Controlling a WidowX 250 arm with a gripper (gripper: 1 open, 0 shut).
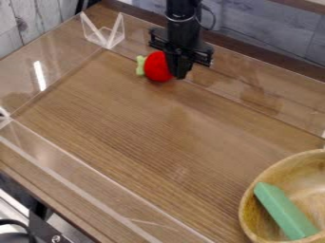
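My black gripper (181,55) is at the upper middle of the camera view, low over the table, directly at a red round object (155,66). Its fingers overlap the right part of that object, and I cannot make out from this view whether anything is between them. A small light green piece (140,65) shows just left of the red object.
A wooden bowl (252,228) holding a green bar (284,211) sits at the lower right. The wooden table (140,152) is clear across its middle. Clear plastic pieces lie near the left edge and top left. A cable runs at the bottom left.
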